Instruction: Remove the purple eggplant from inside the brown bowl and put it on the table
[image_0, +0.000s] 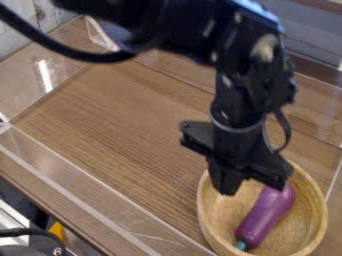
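The purple eggplant (271, 214) lies slantwise inside the brown bowl (214, 219) at the lower right, its green stem end (242, 244) toward the near left. Above the bowl's far rim hangs my black gripper (245, 183), pointing down, with its dark lower parts overlapping that rim in the view. No contact with the eggplant shows, and nothing can be seen held. The fingers blend into the dark body, so whether they stand apart is unclear.
Left of the bowl, the wooden table (114, 125) is largely bare. A clear rim (83, 180) runs along its near left side. A dark cable (30, 233) lies at the lower left corner. The arm covers much of the far side.
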